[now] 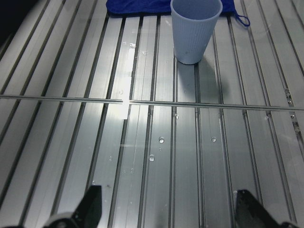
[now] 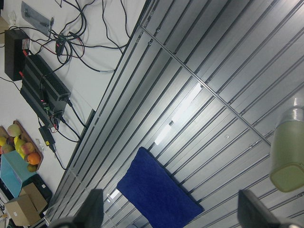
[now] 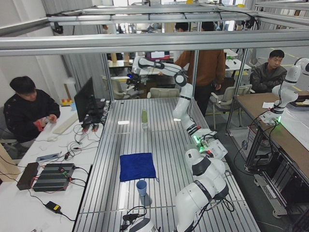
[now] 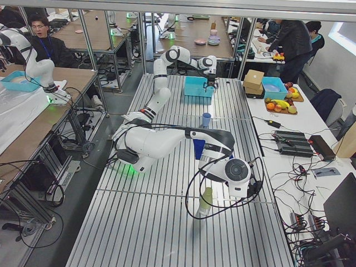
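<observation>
A blue cup (image 3: 141, 186) (image 1: 192, 33) stands upright on the slatted metal table (image 3: 111, 203), just short of a folded blue cloth (image 3: 137, 166) (image 2: 159, 190). My left gripper is back from the cup, its fingertips apart with bare table between them. A green-capped or green-filled bottle (image 3: 144, 118) (image 2: 287, 154) stands toward the other end of the table. My right gripper is raised near that end, its fingers apart and nothing seen between them.
A teal bin (image 4: 197, 83) sits at the end by the left arm. A side table holds a fruit tray (image 4: 281, 105), boxes (image 4: 254, 80), cables and black power units (image 4: 293, 143). Much of the slatted table is clear.
</observation>
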